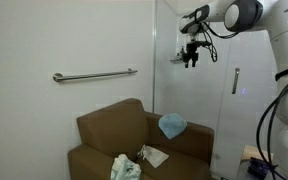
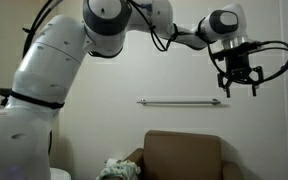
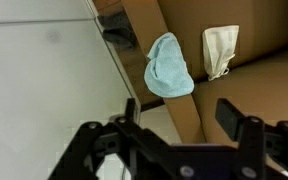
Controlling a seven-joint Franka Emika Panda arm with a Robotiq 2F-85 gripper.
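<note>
High above the right end of a brown sofa (image 1: 124, 125), my gripper (image 1: 190, 63) points down. It is open; in the wrist view its fingers (image 3: 224, 108) stand well apart with nothing between them. A light blue cloth (image 3: 170, 67) hangs over the sofa's armrest (image 3: 144, 15). On the seat lies a cream cloth (image 3: 220, 48), and a pale patterned cloth (image 1: 125, 168) is at the sofa's left. Something dark, probably a grey cloth (image 3: 116, 28), shows low beside the armrest in the wrist view; exterior view 1 does not show it.
A towel rail (image 1: 94, 75) is fixed to the white wall behind the sofa. Close to my gripper's right is a white door (image 1: 224, 110) with a handle. The air between gripper and sofa is clear.
</note>
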